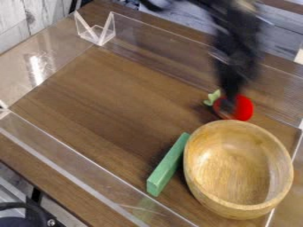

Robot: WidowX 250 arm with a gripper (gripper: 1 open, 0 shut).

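My gripper (229, 87) is a dark, blurred shape in the upper right of the camera view, hanging above a red strawberry-like toy (236, 109) with a green top and partly covering it. Its fingers are too blurred to tell how they stand. A wooden bowl (236, 198) sits at the lower right, just in front of the red toy. A long green block (165, 168) lies along the bowl's left side.
The wooden work surface (106, 106) is clear in the middle and left. Transparent walls edge it, with a small clear bracket (96, 30) at the back left.
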